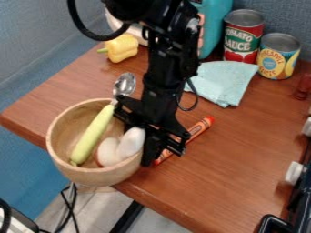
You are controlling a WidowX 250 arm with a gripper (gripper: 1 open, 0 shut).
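My black gripper (155, 132) is at the right side of a wooden bowl (65, 157), low over its rim; whether it holds anything is hidden. In the bowl lie white egg-like objects (109, 153) and a metal spoon (124, 84) with a thick pale yellow-green handle. An orange crayon-like stick (192, 136) lies on the table just right of my gripper.
A yellow toy (122, 48), a folded light cloth (221, 84), a tomato can (242, 36), a yellow can (278, 57) and a teal object (209, 23) stand toward the back. The table's right middle is mostly clear; dark equipment lines the right edge.
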